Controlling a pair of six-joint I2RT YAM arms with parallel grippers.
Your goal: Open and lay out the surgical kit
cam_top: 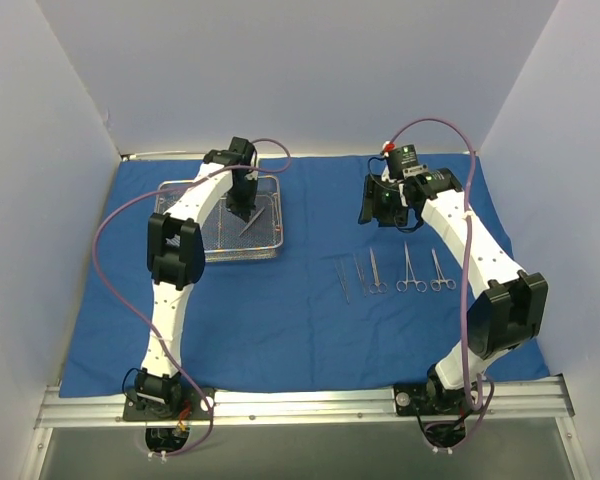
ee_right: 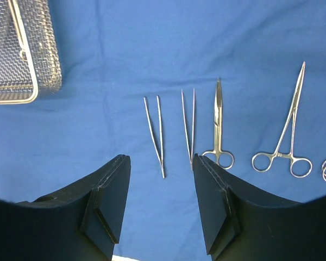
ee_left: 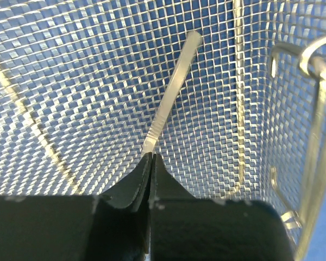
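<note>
The flat metal scalpel handle lies slantwise on the mesh floor of the wire basket. In the left wrist view its near end meets the tips of my left gripper, whose fingers are pressed together with nothing between them. From above, the left gripper is inside the basket, left of the handle. My right gripper hangs empty and open over the cloth. Below it lie two tweezers, scissors and a clamp; another clamp sits farther right.
The basket's tall side wall and wire handle stand right of the left gripper. Blue cloth is bare in front of the basket and between it and the laid-out tools. White walls enclose the table.
</note>
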